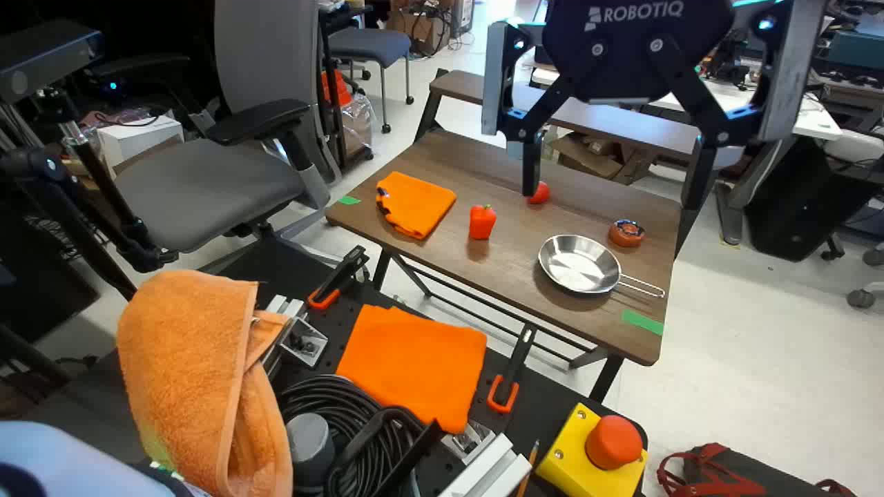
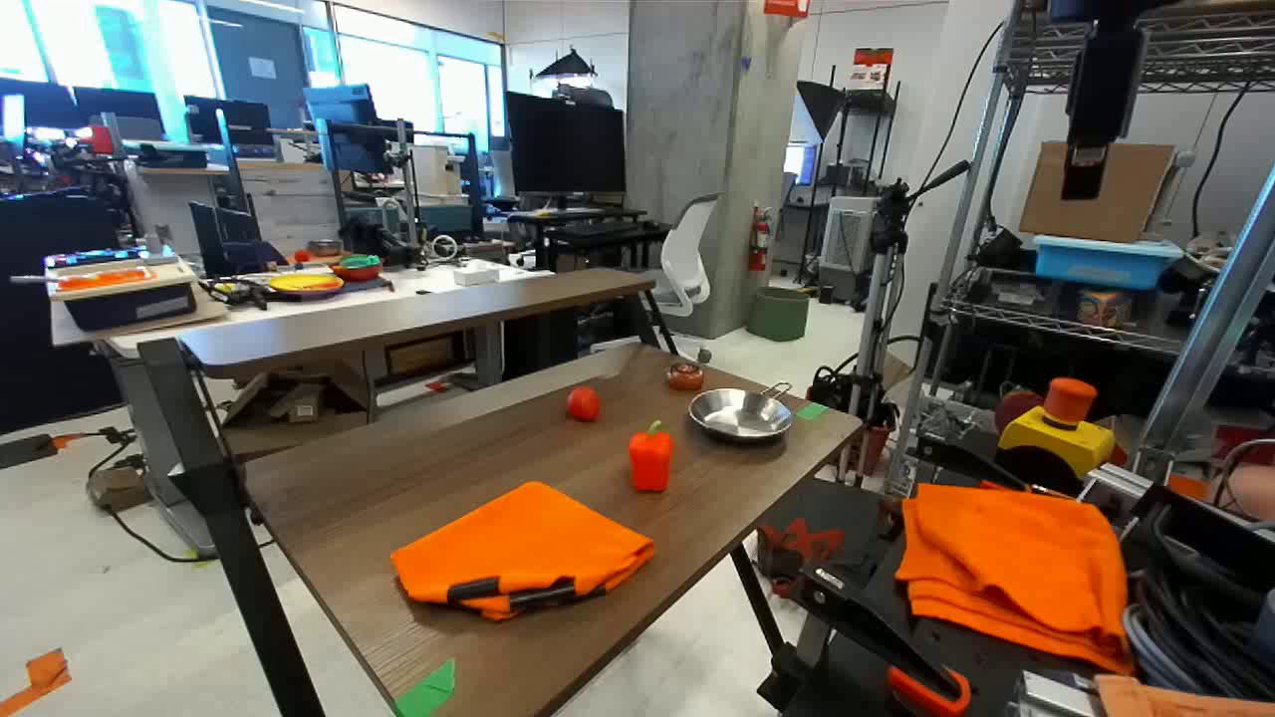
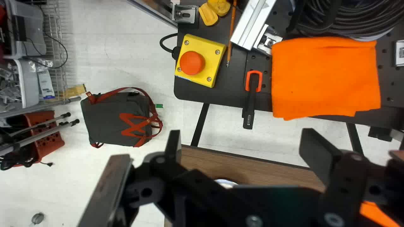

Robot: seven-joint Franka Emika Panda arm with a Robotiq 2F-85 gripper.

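High above the scene, my gripper [image 1: 613,175] is open, its fingers wide apart and nothing between them. In the wrist view the open gripper looks down past the table edge; only a sliver of the pan shows there. On the brown table lie a folded orange cloth [image 2: 521,551], a red pepper [image 2: 650,460] standing upright, a red tomato [image 2: 583,404], a brown donut [image 1: 626,232] and a steel pan [image 1: 579,264] with a wire handle. The pan looks empty, and the donut sits just behind it.
On the black bench are another orange cloth [image 3: 325,77], a yellow box with a red button [image 3: 192,62], clamps and coiled cable [image 1: 356,431]. A raised shelf [image 2: 418,317] runs along the table's far side. Bare tabletop surrounds the tomato.
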